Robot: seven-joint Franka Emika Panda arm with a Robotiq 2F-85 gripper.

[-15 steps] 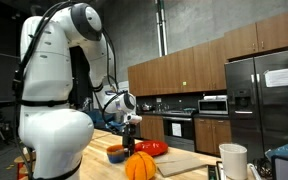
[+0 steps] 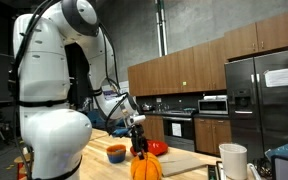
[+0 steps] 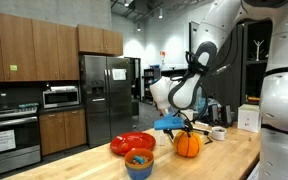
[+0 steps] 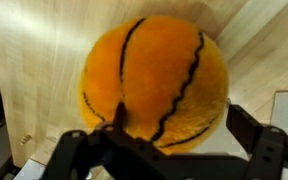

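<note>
An orange plush ball with black seams, like a basketball (image 4: 159, 80), fills the middle of the wrist view. It rests on the wooden table, at the lower edge of exterior view 1 and right of centre in exterior view 2 (image 3: 189, 146). Directly over it is my gripper, pointing down, with its dark fingers (image 4: 250, 130) spread wide apart and overlapping the ball's near side in the wrist view. Whether the fingers touch the plush is hard to tell. Parts of the ball's lower side are hidden by the gripper.
A blue bowl with an orange inside (image 3: 139, 163) and a red tray (image 3: 131, 143) share the table. In exterior view 1 a pale board (image 2: 187, 162) lies beyond the ball, and a white cylindrical container (image 2: 234, 160) stands to its right. Bare wood lies left of the bowl in exterior view 2.
My gripper has come down toward the ball, and the wrist has tilted over. The ball appears slightly further right and lower in exterior view 1. The bowl and tray look unmoved.
</note>
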